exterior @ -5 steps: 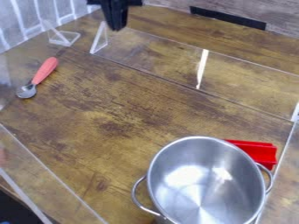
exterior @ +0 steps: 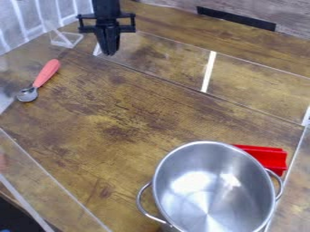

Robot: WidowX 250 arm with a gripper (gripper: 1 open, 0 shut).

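Observation:
My black gripper [exterior: 108, 47] hangs at the top left of the camera view, above the back edge of the wooden work surface, its narrow fingers shut with nothing visible between them. A scoop with a pink handle [exterior: 46, 74] lies at the left, apart from the gripper. A large steel pot [exterior: 213, 188] stands at the lower right, with a red object [exterior: 269, 156] partly hidden behind it.
Clear acrylic panels and triangular supports border the surface at the back, left and right. The middle of the wooden surface [exterior: 133, 118] is free.
The gripper has moved slightly left and down in the view to where it is now. The scoop, pot and red object have not moved.

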